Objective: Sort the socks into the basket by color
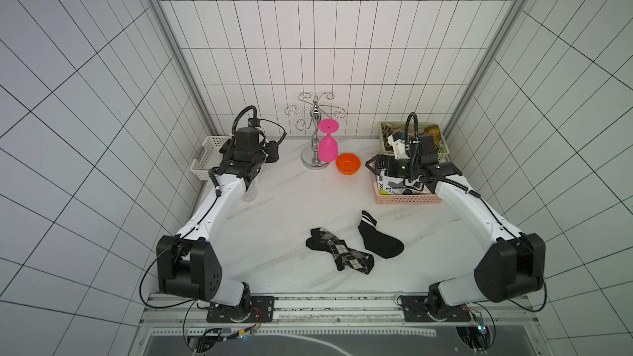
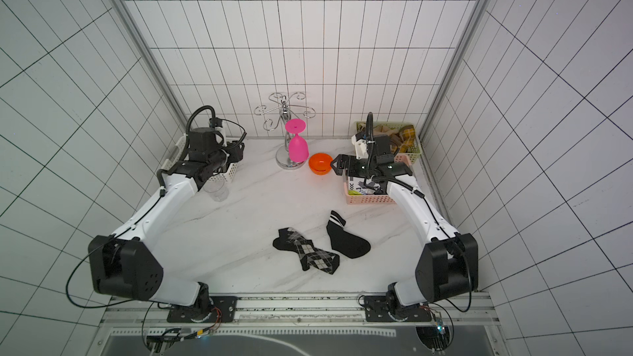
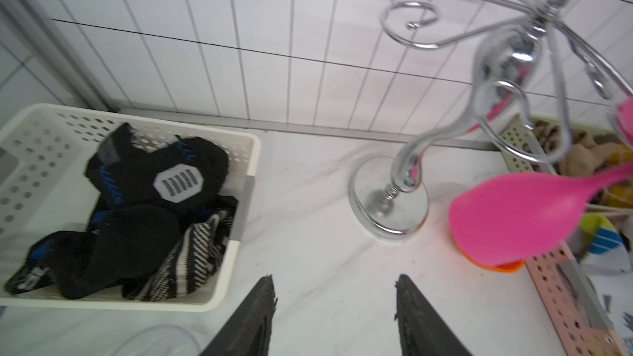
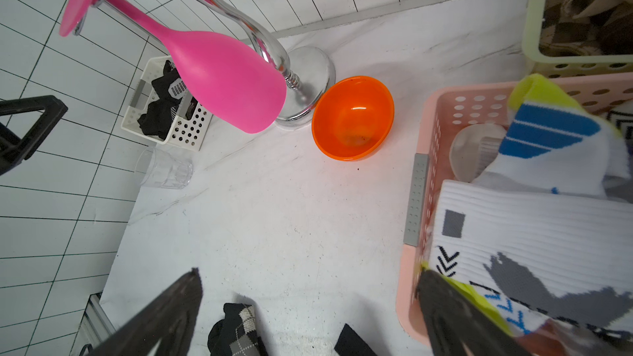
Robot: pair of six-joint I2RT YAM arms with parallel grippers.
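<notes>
Two dark socks lie on the table's front middle: a black-and-grey argyle sock (image 1: 339, 249) and, to its right, a black sock with white stripes (image 1: 380, 237). At the back left, a white basket (image 3: 224, 283) holds dark socks (image 3: 158, 178). A pink basket (image 4: 416, 224) on the right contains white socks (image 4: 527, 244). Behind it, a green basket (image 4: 535, 26) has brown and patterned socks. My left gripper is open and empty, above the table right of the white basket. Open and empty too, my right gripper is over the pink basket's left side.
An orange bowl (image 4: 352, 118) stands at the back middle, beside a chrome stand (image 1: 315, 125) with a pink glass (image 1: 328, 145) hanging from it. A clear glass (image 4: 168, 168) is near the white basket. Around the two socks the tabletop is clear.
</notes>
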